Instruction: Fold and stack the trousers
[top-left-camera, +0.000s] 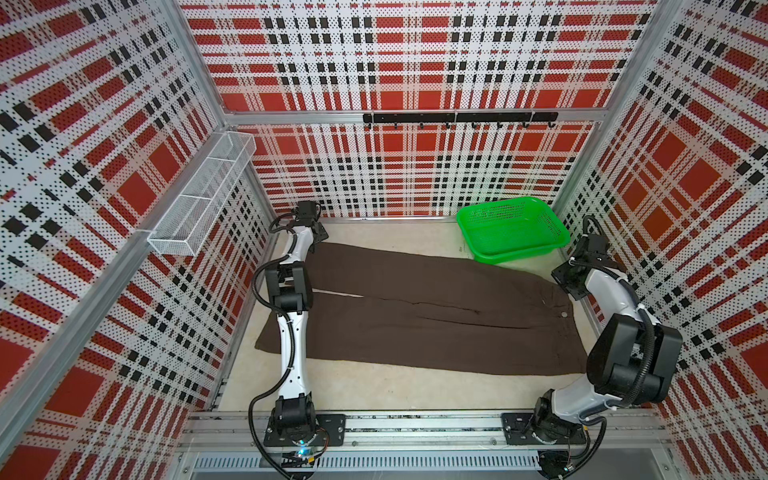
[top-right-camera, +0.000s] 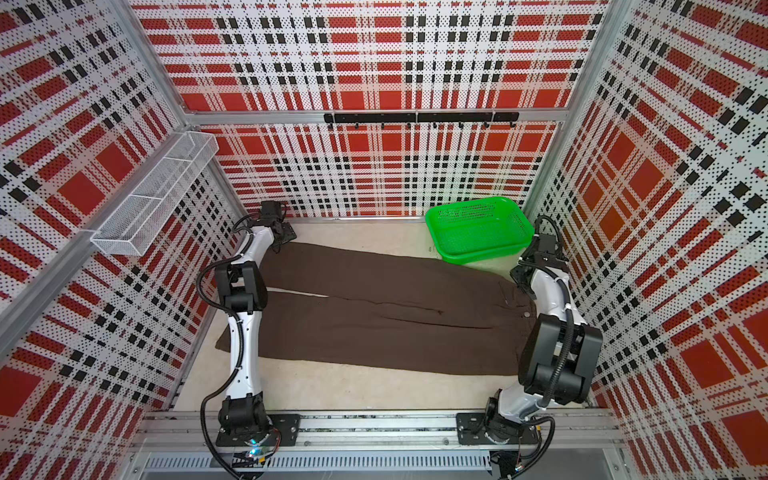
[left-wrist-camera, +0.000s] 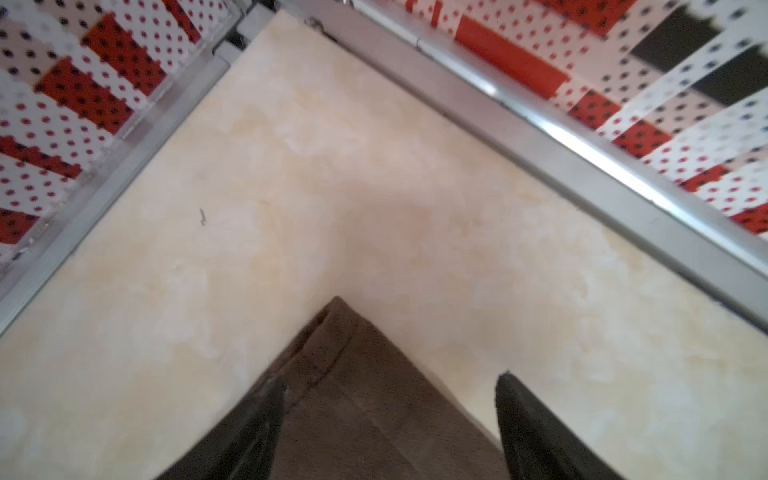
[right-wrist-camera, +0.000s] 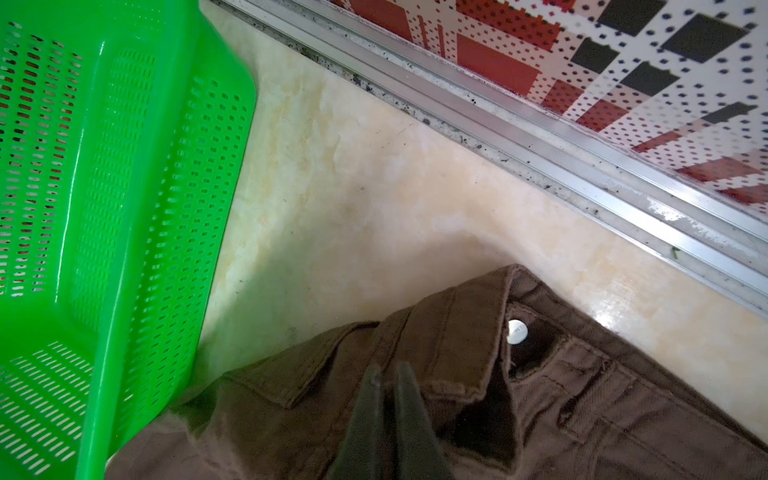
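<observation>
Brown trousers (top-left-camera: 432, 352) lie spread across the table, legs to the left and waist to the right. One leg's hem (left-wrist-camera: 328, 344) pokes up between the spread fingers of my left gripper; that gripper is open over the far left leg end and grips nothing. At the waist, my right gripper is shut on the trousers' cloth close to the waistband (right-wrist-camera: 456, 344), which is bunched and folded over there. A white button (right-wrist-camera: 517, 331) shows beside the fold.
A green basket (top-left-camera: 520, 254) stands at the back right, close to the far edge of the trousers. A white wire rack (top-left-camera: 200, 200) hangs along the left wall. Bare tabletop (top-left-camera: 400, 232) shows behind the trousers and along the front.
</observation>
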